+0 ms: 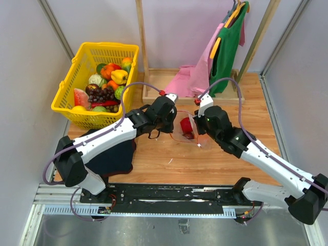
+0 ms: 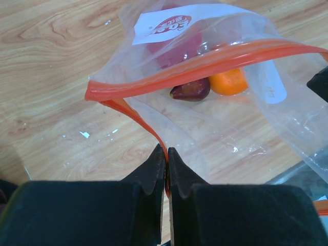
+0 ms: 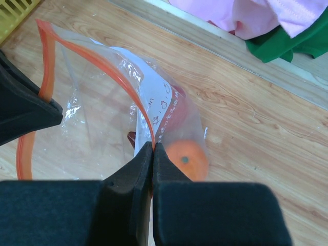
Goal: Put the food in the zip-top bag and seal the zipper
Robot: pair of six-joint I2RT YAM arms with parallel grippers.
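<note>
Between the two arms hangs a clear zip top bag [image 1: 190,134] with an orange-red zip edge, its mouth standing open. Inside lie a red food item [image 1: 186,125], a dark purple one [image 2: 191,90] and an orange one [image 2: 228,82]. My left gripper is shut on the thin zip edge at one side of the mouth. On the other side, my right gripper is shut on the opposite edge strip. A printed white label [image 3: 157,97] covers part of the food. In the top view both fingertips are largely hidden by the arms.
At the back left stands a yellow basket [image 1: 94,46] full of food. A wooden rack with pink cloth [image 1: 187,82] and green cloth [image 1: 225,61] is behind the bag. Dark cloth [image 1: 110,156] lies under the left arm. The table front is clear.
</note>
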